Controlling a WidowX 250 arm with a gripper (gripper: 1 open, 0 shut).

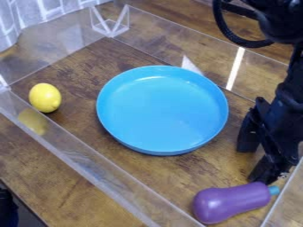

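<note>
A blue round plate (pixel 162 106) lies in the middle of the wooden surface. A yellow lemon (pixel 45 97) rests to its left. A purple eggplant toy (pixel 231 202) lies at the bottom right. My black gripper (pixel 258 155) is at the right, just right of the plate and above the eggplant, with nothing seen held in it; the frame does not show clearly how far its fingers are apart.
Clear plastic walls (pixel 89 164) border the work area, and the eggplant lies near the front wall. The wood between the lemon and the plate is bare, as is the area below the plate.
</note>
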